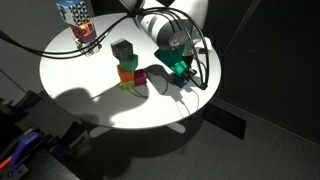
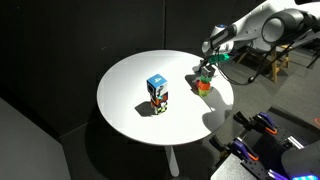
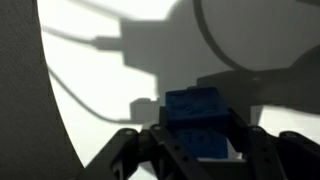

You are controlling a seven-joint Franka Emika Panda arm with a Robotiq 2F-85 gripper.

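A dark blue block point(image 3: 197, 103) is held between the fingers of my gripper, at the bottom middle of the wrist view. In exterior view 1 the same blue block point(image 1: 178, 79) shows just under the gripper, close to the right side of the round white table. Whether its underside touches the tabletop, I cannot tell. A green part point(image 1: 180, 67) shows at the gripper there. Left of it stands a stack with a dark grey block point(image 1: 122, 48), a green block point(image 1: 129, 62) and an orange-red block point(image 1: 126, 74).
Right beside the stack sits a dark red block point(image 1: 140, 76). A colourful patterned box with a blue top point(image 2: 158, 92) stands farther off on the white table point(image 2: 125, 115). Black cables loop round the arm. The table's front is clear.
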